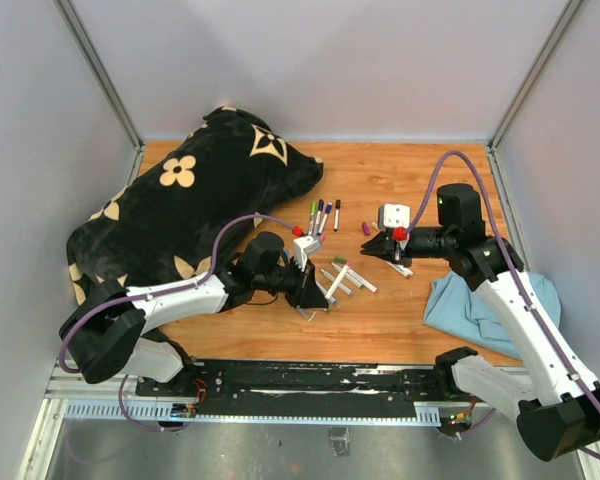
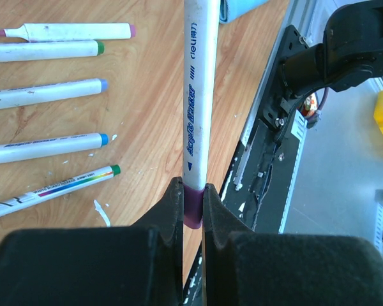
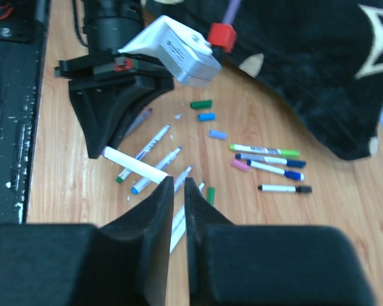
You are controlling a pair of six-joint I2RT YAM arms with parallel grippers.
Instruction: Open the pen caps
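Note:
My left gripper is shut on a white marker [image 2: 198, 95], gripping its purple end; the marker points up in the left wrist view. In the top view my left gripper [image 1: 317, 296] is low over the table's middle. My right gripper hangs over the markers at right of centre; whether anything is between its fingertips is hard to tell, none shows. Uncapped-looking markers [image 2: 41, 150] and loose caps, green [image 3: 201, 104], blue [image 3: 206, 116] and pink [image 3: 239, 164], lie on the wood.
A black patterned cushion [image 1: 160, 220] fills the back left. A folded blue cloth [image 1: 490, 310] lies at the right. Several capped markers [image 3: 268, 159] lie at the back middle. Bare wood [image 1: 420, 170] is free at the back right.

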